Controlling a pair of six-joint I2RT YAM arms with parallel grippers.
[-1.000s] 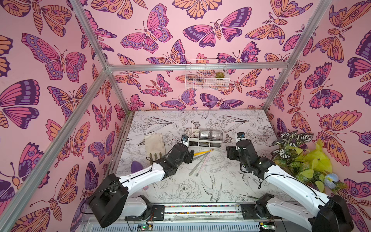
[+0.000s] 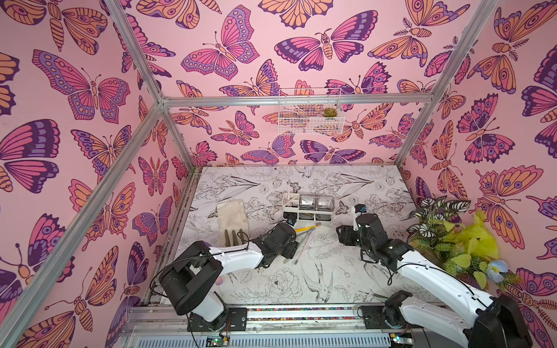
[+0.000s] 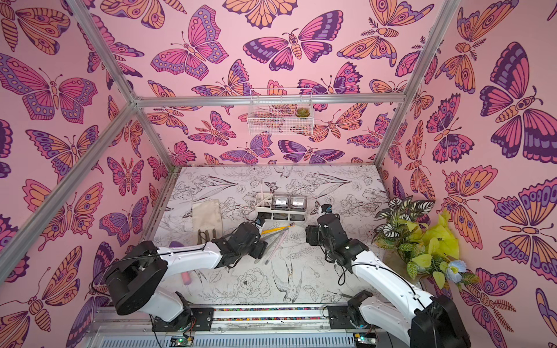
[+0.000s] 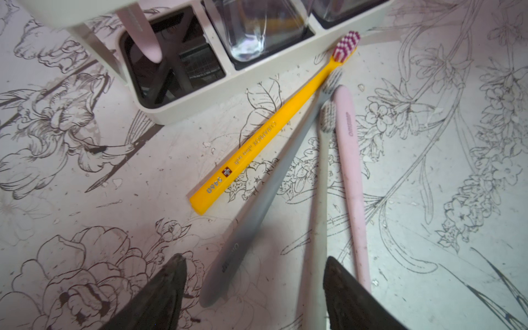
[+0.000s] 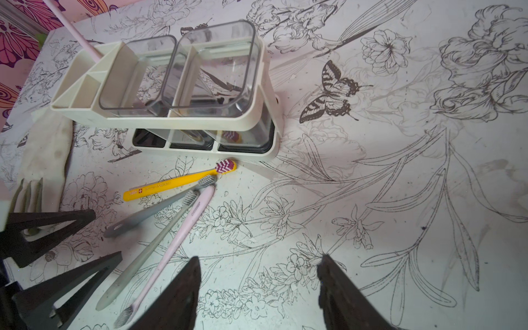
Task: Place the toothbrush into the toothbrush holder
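Four toothbrushes lie on the table below the holder [image 5: 253,99]: yellow [image 4: 258,140], dark grey [image 4: 244,231], pale grey [image 4: 321,192] and pink [image 4: 352,170]. The white holder has clear compartments; a pink item stands in its left part. My left gripper is open just above the handle ends of the dark and pale grey brushes, nothing held. My right gripper stands apart over bare table, right of the brushes, its fingers spread with nothing between them.
A beige cloth pouch [image 2: 232,214] with utensils lies left. Artificial plants [image 2: 452,243] crowd the right side. A wire basket [image 2: 310,121] hangs on the back wall. The table behind the holder is clear.
My left arm has swung right and forward, its gripper coming over the toothbrush handles. My right gripper has shifted slightly. The brushes and holder look unchanged.
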